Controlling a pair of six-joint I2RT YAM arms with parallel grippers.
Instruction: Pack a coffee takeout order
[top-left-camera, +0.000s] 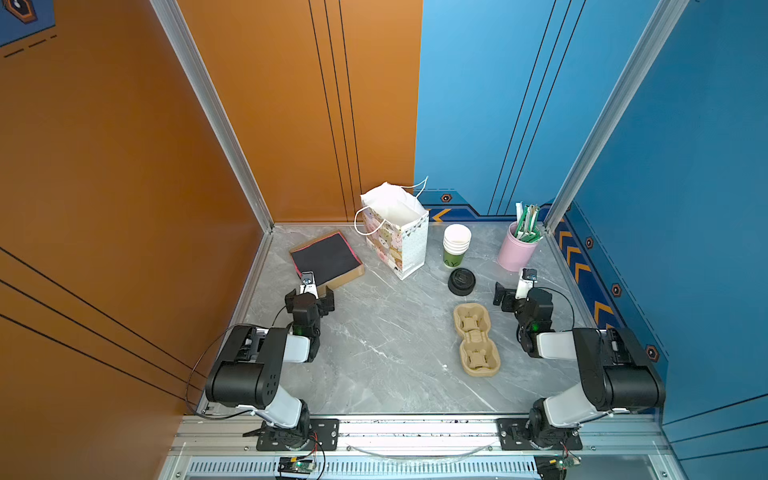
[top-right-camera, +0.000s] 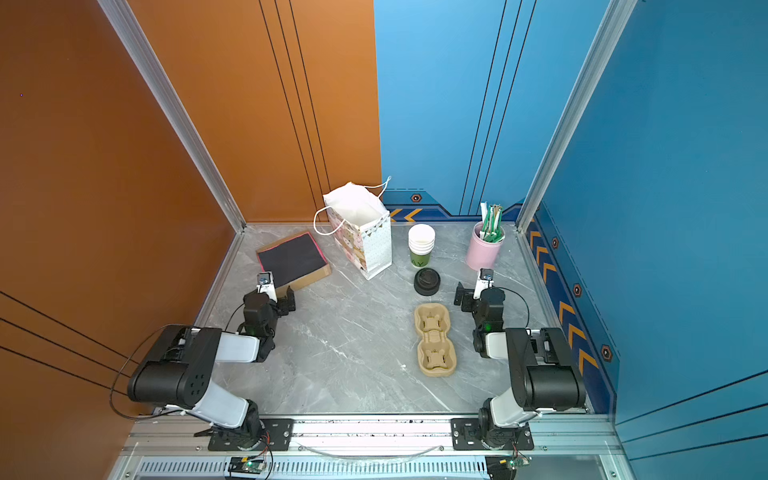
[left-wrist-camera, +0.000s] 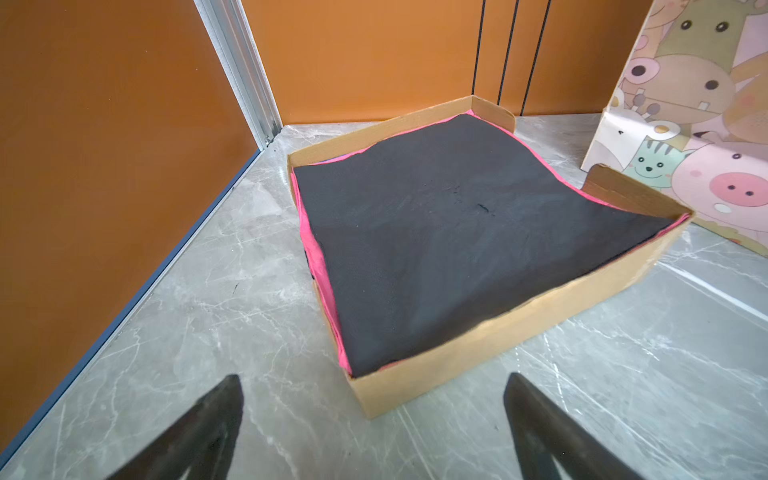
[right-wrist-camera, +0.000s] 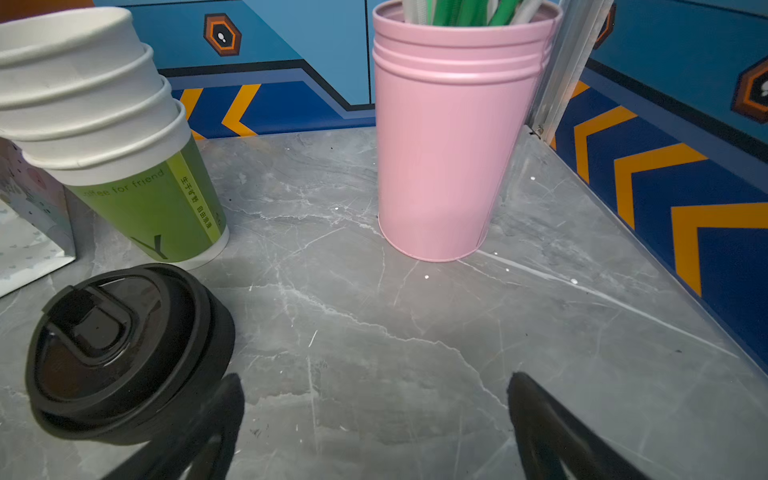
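Observation:
Nested paper cups, white with a green lower band, stand upright at the back right. In front of them is a stack of black lids (right-wrist-camera: 120, 344). A two-well brown cup carrier (top-left-camera: 473, 339) lies empty toward the front right. The patterned paper bag (top-left-camera: 400, 236) stands with its top open at the back middle. Straws (top-left-camera: 527, 221) in green and white fill a pink bucket (right-wrist-camera: 456, 144). My left gripper is open before the shallow cardboard box. My right gripper is open and empty, right of the lids.
A cardboard box (left-wrist-camera: 480, 336) with a black top surface sits at the back left, close ahead of the left gripper. Grey tabletop (top-left-camera: 384, 328) lies bare across the middle. Walls close in the back and both sides.

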